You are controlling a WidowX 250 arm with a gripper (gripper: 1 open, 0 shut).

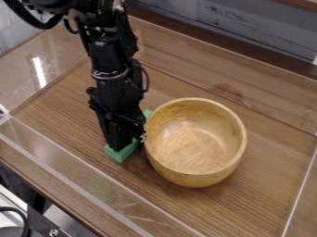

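My black gripper (124,134) reaches down from the top left to a green object (121,150) on the wooden counter, left of a pale wooden bowl (196,139). Its lower end is over the green object and covers part of it, close against the bowl's left side. Whether the fingers are open or shut is hard to see, as is whether they touch the green object.
The wooden counter (254,199) is clear to the right of and below the bowl, and behind it. A grey wall runs along the back. A dark cable lies at the lower left edge.
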